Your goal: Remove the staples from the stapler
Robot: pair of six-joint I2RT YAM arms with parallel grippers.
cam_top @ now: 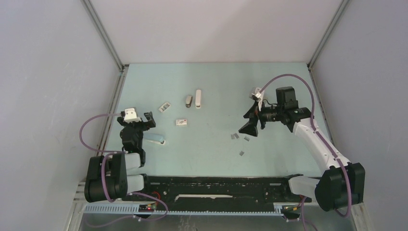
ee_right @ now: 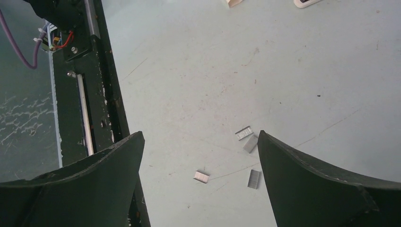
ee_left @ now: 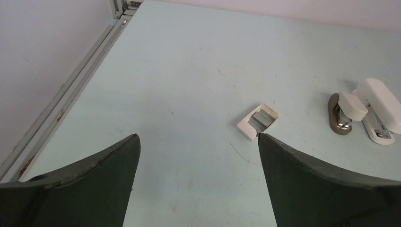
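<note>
Two staplers stand side by side at the upper middle of the table: a small brown-and-cream one [cam_top: 188, 101] and a longer white one [cam_top: 198, 98]. A blue stapler [cam_top: 155, 138] lies at the left, partly hidden beneath my left arm. Small grey staple strips [ee_right: 254, 179] are scattered on the table right of centre. Over the left side hangs my left gripper, open and empty, with an open staple box [ee_left: 258, 122] in front of it. My right gripper [cam_top: 248, 122] is open above the table near the strips, nothing between its fingers.
Another pale box [cam_top: 181, 122] lies below the small stapler. Behind the right gripper, a pale object [cam_top: 258, 92] is partly covered by the arm. The middle of the table is largely clear; a dark rail [cam_top: 216, 185] borders the front.
</note>
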